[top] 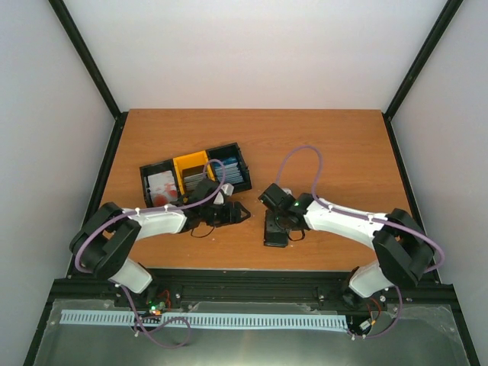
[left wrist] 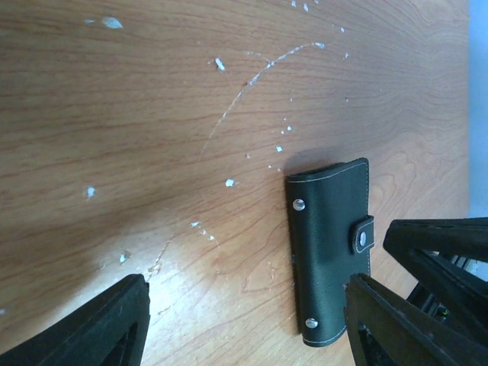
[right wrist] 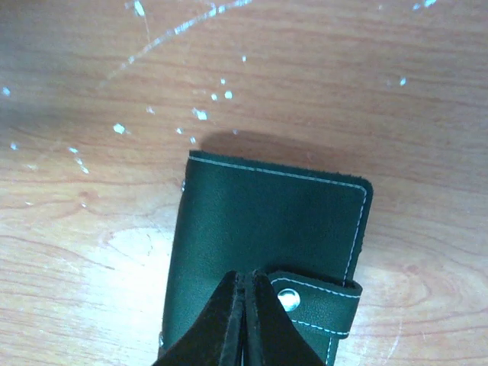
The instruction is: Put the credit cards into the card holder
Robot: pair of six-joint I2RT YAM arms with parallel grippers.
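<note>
The dark green card holder [right wrist: 267, 206] lies flat on the table, its snap strap [right wrist: 324, 306] lying across its right edge, still fastened. In the right wrist view my right gripper is shut, its fingertips together over the holder's face just left of the strap's snap; nothing is between them. From the left wrist view, the card holder [left wrist: 328, 259] is right of centre, the right gripper's dark fingers [left wrist: 438, 236] at its strap side. My left gripper stands open over bare wood. Light-blue cards [top: 227, 171] sit in the organizer's right compartment.
A three-part organizer, black and yellow [top: 181, 162], stands behind the left arm, with white and red cards [top: 162, 187] in its left compartment. Pale flecks dot the wood. The table's back right area is clear.
</note>
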